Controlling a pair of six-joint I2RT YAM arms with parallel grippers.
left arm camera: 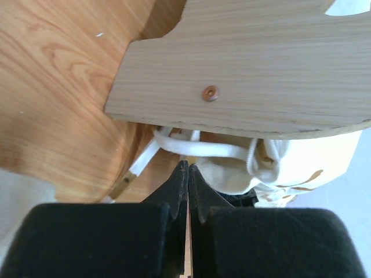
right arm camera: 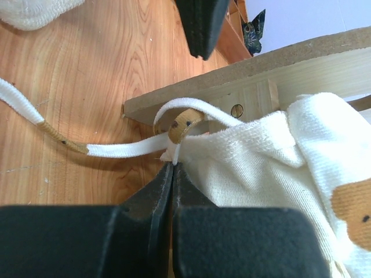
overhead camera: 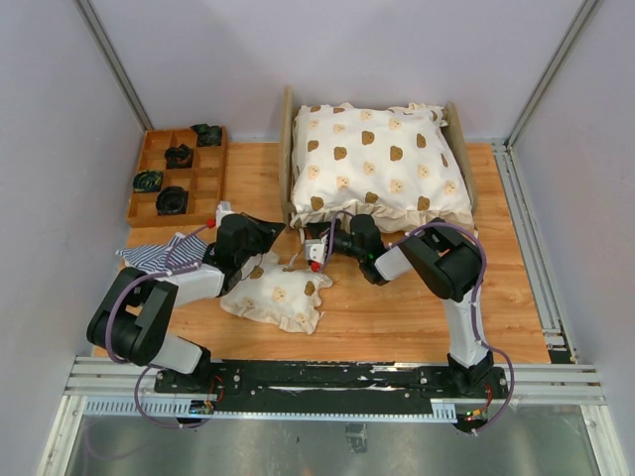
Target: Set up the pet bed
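The pet bed is a wooden frame covered by a white cloth with brown bear prints. At its front left corner, my right gripper is shut on a strap, beside the cloth's corner. That strap curls into a loose loop, its free end trailing over the table. My left gripper is shut with nothing between its fingers, just outside the frame's end and apart from the loop. Its fingertips also show above the loop in the right wrist view.
A patterned cushion lies on the table in front of the arms. A wooden compartment tray with dark items stands at the back left, a striped cloth before it. The table's right front is bare.
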